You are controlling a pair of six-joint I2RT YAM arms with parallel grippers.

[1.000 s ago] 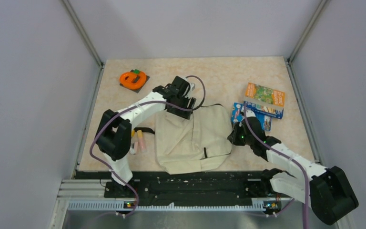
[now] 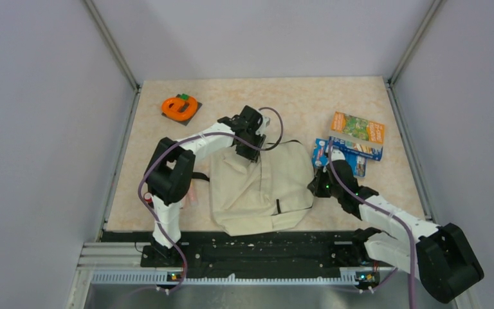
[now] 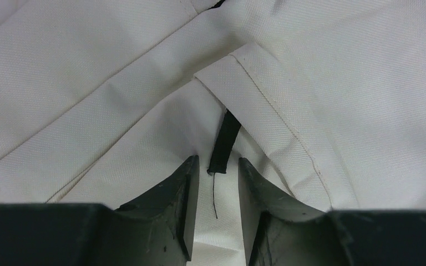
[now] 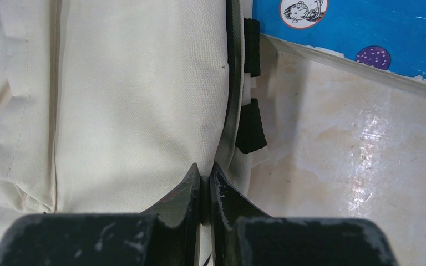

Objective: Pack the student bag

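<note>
The cream cloth bag (image 2: 238, 199) lies flat in the middle of the table. In the left wrist view a black zipper pull tab (image 3: 224, 145) shows on the fabric. My left gripper is part open over it, one finger to each side and the tab in the gap, not clamped. Low on the bag's right edge, my right gripper is shut on a fold of its cloth. Black strap pieces (image 4: 250, 126) show beside that edge. Whether the left fingertips touch the fabric, I cannot tell.
Books (image 2: 358, 132) lie in an overlapping stack at the right, the blue one (image 4: 360, 33) close to the bag's edge. An orange pumpkin-shaped item (image 2: 179, 108) sits at the back left. Small items at the left are mostly hidden by my left arm. The back middle is clear.
My left gripper has shifted a little to the right and towards the front over the bag, its arm swinging right over the small items. The right gripper has stayed on the bag's edge.
</note>
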